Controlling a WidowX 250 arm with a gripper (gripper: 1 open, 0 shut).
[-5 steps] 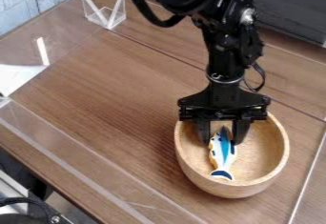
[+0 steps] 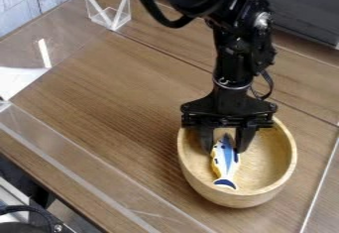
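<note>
A black robot gripper (image 2: 225, 136) reaches down into a light wooden bowl (image 2: 276, 177) at the lower right. Its fingers are at the upper end of a small white, blue and yellow toy fish (image 2: 225, 171) that lies lengthwise in the bowl. The gripper appears shut on the fish, though the fingertips are partly hidden in shadow.
The wooden table (image 2: 106, 118) is clear left of the bowl. A clear angular plastic piece (image 2: 110, 14) is at the back left. A white strip and clear panels lie along the left edge, and cables hang at the lower left.
The gripper has shifted slightly left, and the bowl and fish have moved a little left with it.
</note>
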